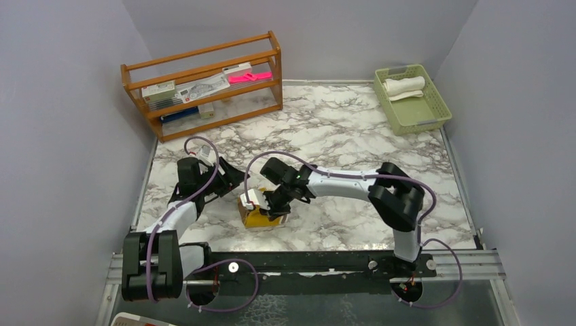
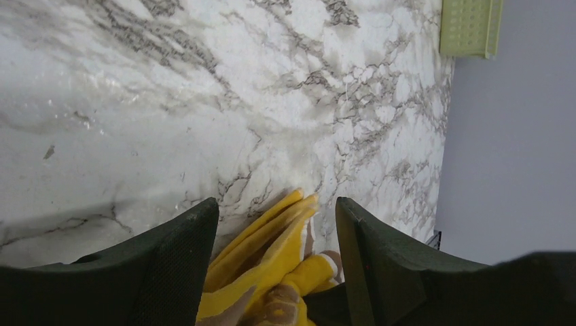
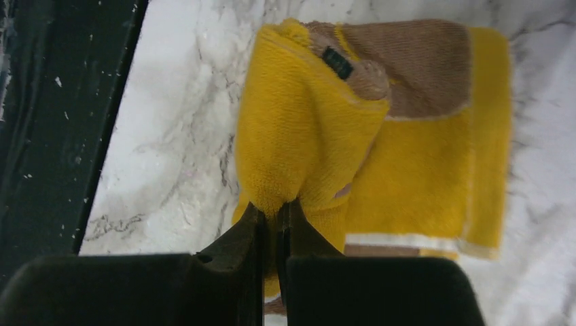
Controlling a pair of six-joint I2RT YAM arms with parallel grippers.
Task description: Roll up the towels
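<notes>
A yellow towel with brown patches (image 3: 414, 163) lies folded and bunched near the table's front edge, left of centre. My right gripper is shut on a gathered fold of it, as the right wrist view shows. From above, the right arm covers much of the yellow cloth (image 1: 256, 219). My left gripper stands part open left of the towel, its fingers (image 2: 183, 248) apart. In the left wrist view the towel (image 2: 272, 261) shows beyond and below the gap, and I see nothing clamped there.
A green basket (image 1: 414, 122) with white rolled cloth (image 1: 405, 85) stands at the back right. The wooden rack (image 1: 204, 69) holding boxes and a pink item fills the back left. Bare marble tabletop (image 1: 333, 115) lies between them.
</notes>
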